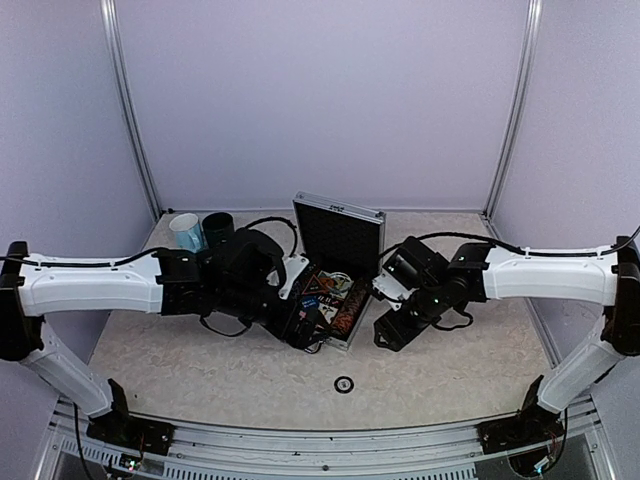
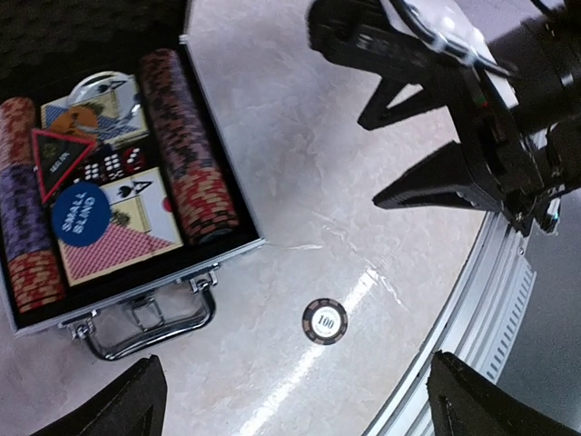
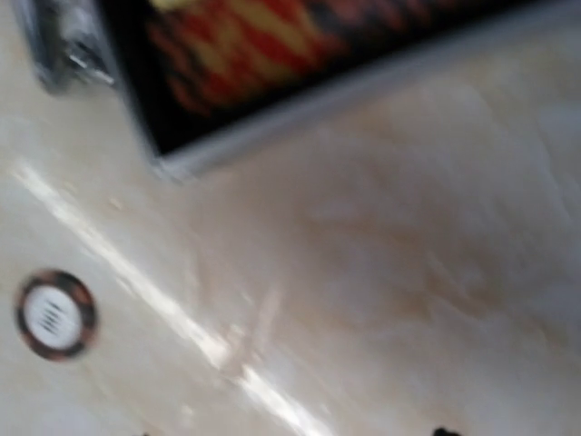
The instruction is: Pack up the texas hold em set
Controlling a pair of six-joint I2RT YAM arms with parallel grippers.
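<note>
The silver case [image 2: 250, 238] lies open with rows of chips [image 2: 192, 154], cards [image 2: 118, 229], dice and a blue "small blind" button [image 2: 81, 214] inside. On the table in front of it lies one loose black-rimmed chip [image 2: 325, 322], marked 100. My left gripper [image 1: 308, 335] is over the case's front area in the top view; in its wrist view its fingers are spread wide with nothing between them. To the case's right my right gripper [image 1: 388, 338] is open and empty. Only specks of its fingertips [image 3: 445, 432] show in the right wrist view.
The raised case lid [image 1: 340, 238] stands behind the tray. Two mugs, one light blue [image 1: 186, 232] and one black [image 1: 217, 228], stand at the back left. The two grippers are close together. Bare table lies at the front and right.
</note>
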